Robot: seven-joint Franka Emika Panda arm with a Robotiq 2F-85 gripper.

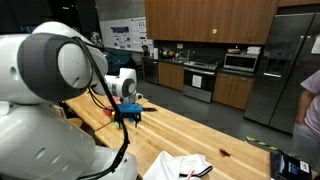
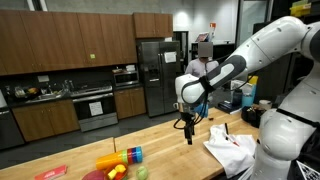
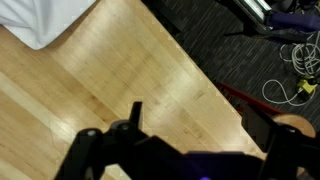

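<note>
My gripper stands open in the wrist view, its two dark fingers wide apart with only bare wooden table below. In exterior view 2 the gripper hangs over the table, to the left of a white cloth. That cloth lies crumpled near the front of the table in exterior view 1, with something small and reddish on it. A corner of the cloth shows at the wrist view's top left, apart from the fingers.
An orange and blue block, a red item and a green round item sit on the table. A small dark object lies right of the cloth. A person stands at the right. The table's middle is mostly clear.
</note>
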